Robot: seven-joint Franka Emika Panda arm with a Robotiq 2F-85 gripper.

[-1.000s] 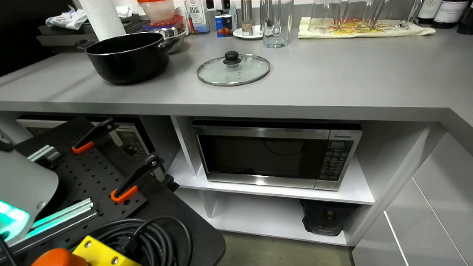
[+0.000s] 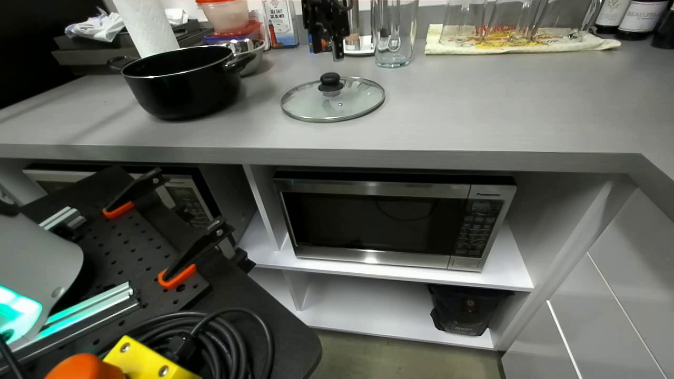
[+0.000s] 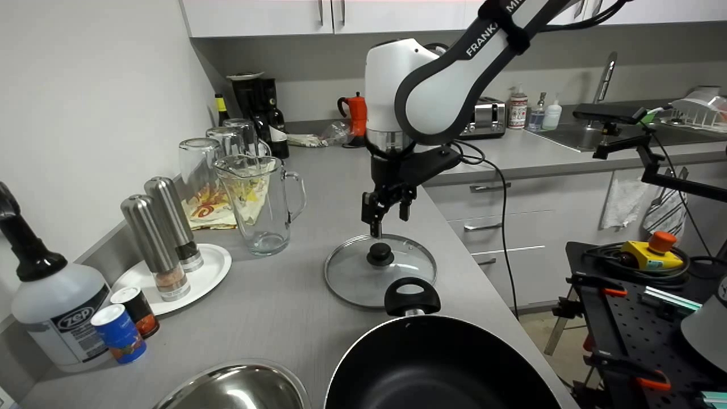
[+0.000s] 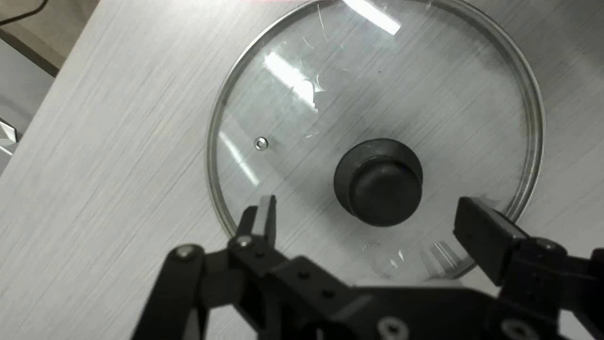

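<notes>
A round glass lid (image 2: 303, 108) with a metal rim lies flat on the grey counter, its black knob (image 2: 330, 82) facing up. In the wrist view the knob (image 4: 385, 187) appears beyond the fingertips, roughly midway across the gap. My gripper is open and hangs above the lid, apart from it, with nothing between its fingers. Seen from the other side, the gripper (image 3: 388, 217) is over the lid's (image 3: 347, 272) far part. A black pot (image 2: 183, 88) stands uncovered beside the lid, with one looped handle (image 3: 413, 296) pointing toward it.
A glass pitcher (image 3: 262, 204) stands near the lid, and a white plate (image 3: 216, 272) with two grinders sits by the wall. A metal bowl (image 3: 235, 388) is close to the pot. Counter space right of the lid (image 2: 505, 107) is clear.
The lid and pot have stayed put.
</notes>
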